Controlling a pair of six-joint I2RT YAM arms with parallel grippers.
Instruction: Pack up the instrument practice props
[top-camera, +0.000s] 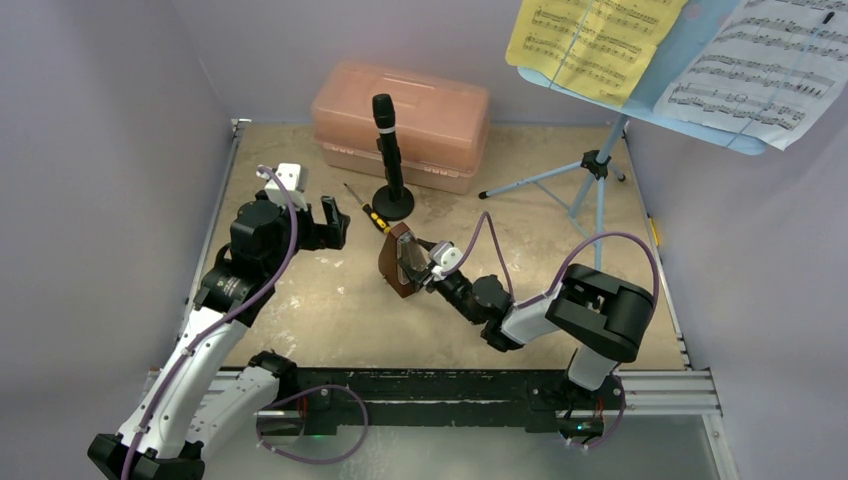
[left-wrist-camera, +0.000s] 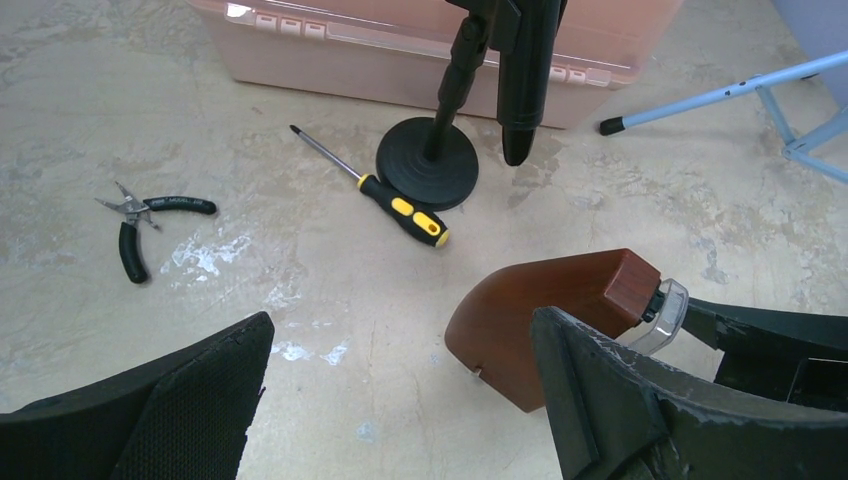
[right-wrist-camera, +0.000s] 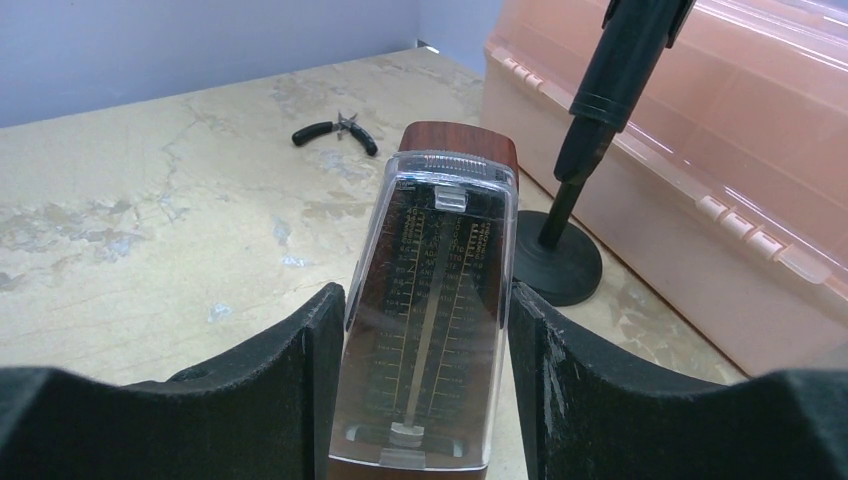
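A brown wooden metronome (top-camera: 393, 264) stands mid-table, with its dark scale and pendulum facing my right gripper. Over that face lies a clear cover (right-wrist-camera: 420, 330), and my right gripper is shut with the cover's sides between its fingers. In the left wrist view, the cover (left-wrist-camera: 668, 312) tops the metronome's narrow end; how firmly it sits cannot be told. My left gripper hangs open to the left of the metronome, nothing between its fingers. Behind stands a black microphone on a round-based stand (top-camera: 394, 201).
A closed pink case (top-camera: 400, 115) sits at the back. A yellow-black screwdriver (left-wrist-camera: 400, 208) touches the microphone base; pliers (left-wrist-camera: 135, 222) lie to its left. A blue music stand (top-camera: 597, 165) with sheets occupies the right rear. Clear table lies left of the metronome.
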